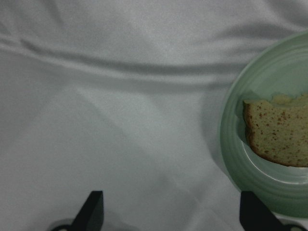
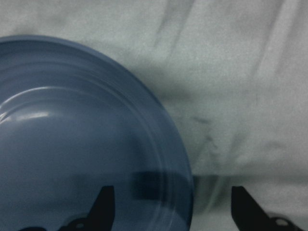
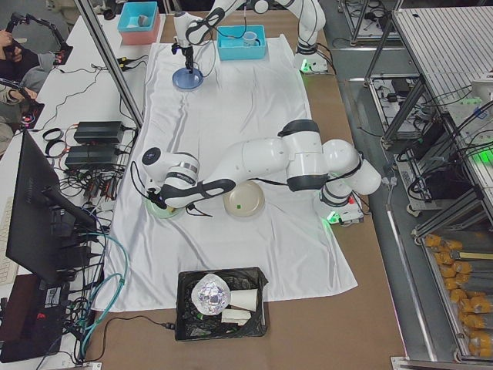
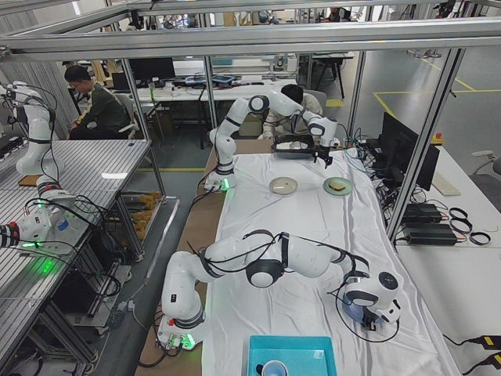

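A slice of speckled bread [image 1: 276, 132] lies on a green plate [image 1: 233, 144], which is partly hidden under the near arm in the camera left view. My left gripper hangs open beside that plate, over bare cloth, with nothing between its fingers. At the other end of the cloth, my right gripper stands open over the right rim of a blue plate [image 2: 82, 139], one fingertip over the plate and one over the cloth. The blue plate is empty where it shows.
A beige plate [image 3: 243, 202] sits beside the green one. A black lined bin [image 3: 185, 308] holds a foil-covered item, a paper cup on its side and a piece of white paper. A turquoise box [image 3: 258, 50] with a cup stands at the far end. The middle cloth is clear.
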